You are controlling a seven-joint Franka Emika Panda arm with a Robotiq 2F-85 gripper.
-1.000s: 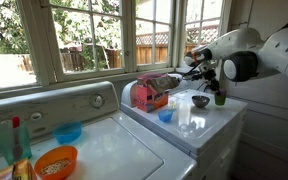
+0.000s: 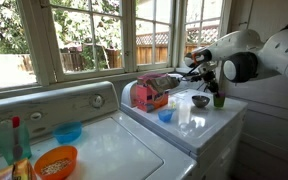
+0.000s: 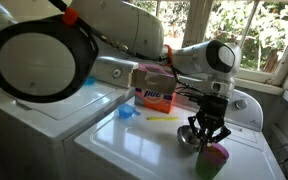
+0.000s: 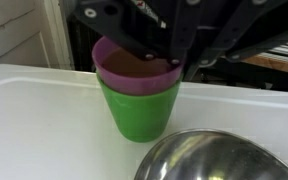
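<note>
A pink cup (image 4: 134, 64) sits inside a green cup (image 4: 141, 112), standing upright on the white machine top. My gripper is over the right side of the pink cup's rim, shut on it as far as shows. The dark fingers cover that part of the rim, so the exact contact is hidden. In exterior view 2, the gripper (image 3: 206, 138) points down over the cups. A metal bowl (image 4: 219, 158) stands close to the cups, apart from the fingers.
Farther along the machine top are a blue bowl (image 2: 165, 115), a red detergent box (image 3: 155, 98) and a yellow utensil (image 3: 162, 119). An orange bowl (image 2: 55, 163) and another blue bowl (image 2: 67, 132) stand on the nearer machine. Its middle is bare.
</note>
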